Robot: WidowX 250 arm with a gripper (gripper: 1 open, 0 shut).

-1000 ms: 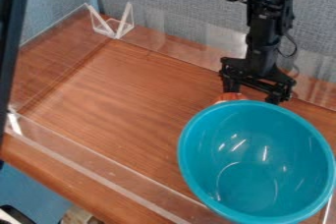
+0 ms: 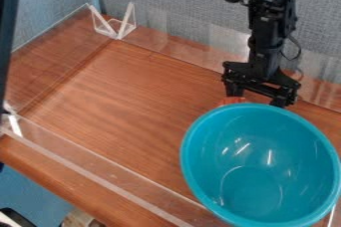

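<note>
A large teal bowl (image 2: 260,171) fills the lower right of the wooden table. Just behind its back rim, my black gripper (image 2: 256,90) hangs low over the table. A small reddish object (image 2: 232,101) shows partly under the gripper, mostly hidden by it and the bowl; the fingers are part open.
The wooden table (image 2: 114,102) is clear on the left and middle, with transparent strips along its edges. A white wire-like frame (image 2: 114,24) stands at the back left corner. A grey padded wall rises close behind the arm.
</note>
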